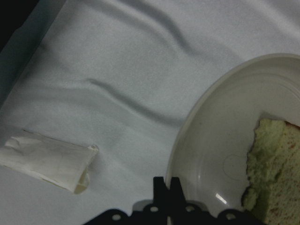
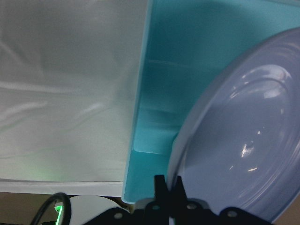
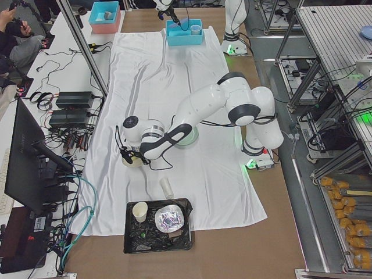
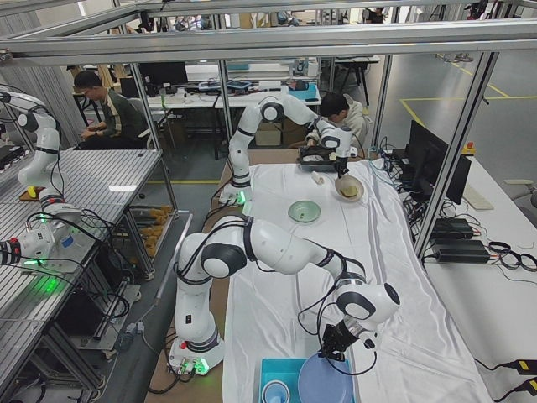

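A cream bowl (image 1: 215,140) holds a piece of bread (image 1: 274,173); my left gripper is shut on its rim, seen also in the right camera view beside the white cloth's far end (image 4: 351,189). My right gripper is shut on the rim of a blue-lilac plate (image 2: 243,131), which is over a turquoise bin (image 2: 154,93) that also holds a blue cup (image 4: 275,395).
A green plate (image 4: 304,211) sits mid-cloth. A white wrapper (image 1: 47,159) lies near the cream bowl. A black tray (image 3: 145,238) with a cup (image 3: 139,212) and a foil dish (image 3: 170,218) stands at one end.
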